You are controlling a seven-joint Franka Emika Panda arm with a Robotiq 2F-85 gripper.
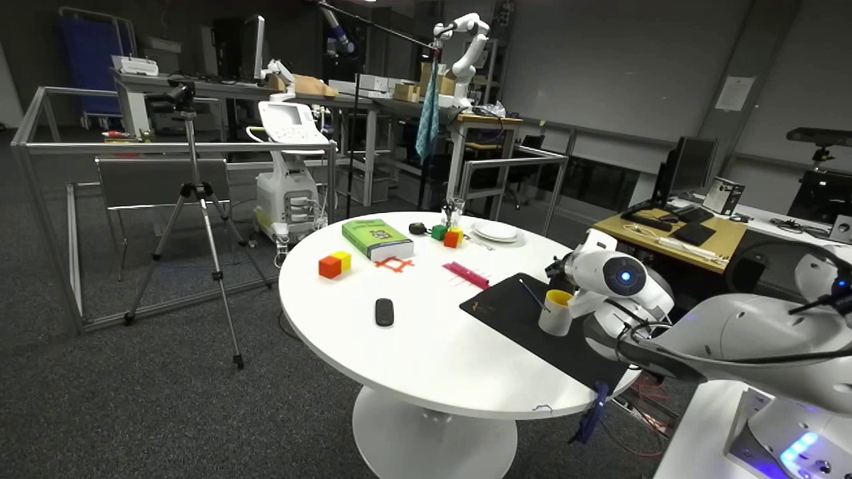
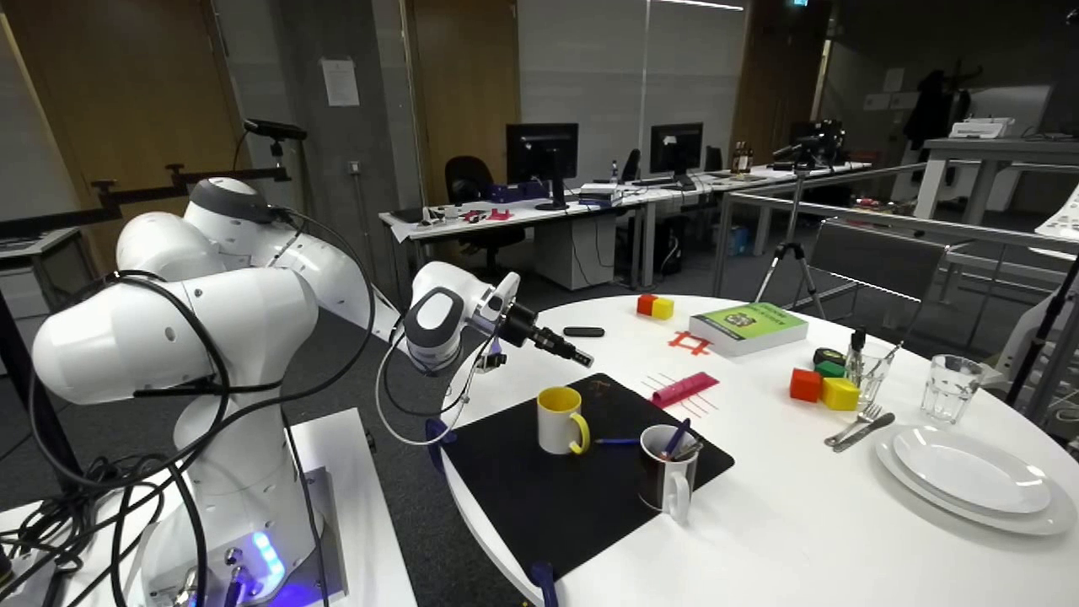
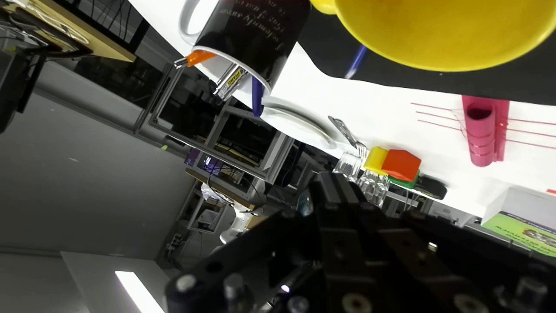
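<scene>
My gripper [image 2: 584, 358] is shut above the dark mat, its fingers pointing out over the table. In the wrist view the dark fingers [image 3: 333, 190] lie close together; I see nothing clear between them. A mug with a yellow inside and handle [image 2: 559, 420] stands upright on the mat, below and apart from the gripper. The black mug [image 2: 657, 475] with a white handle holds a blue pen [image 2: 677, 437] and other slim items. Another blue pen [image 2: 617, 441] rests on the mat between the mugs; in the wrist view this pen [image 3: 357, 61] lies near the yellow rim.
Over the mat [image 2: 526, 506] the mugs stand close together. Beyond it lie a pink holder [image 2: 685, 389], a green book [image 2: 748, 325], coloured blocks [image 2: 806, 384], cutlery, glasses and white plates [image 2: 971, 475]. A black remote-like object [image 1: 384, 312] sits alone on open white tabletop.
</scene>
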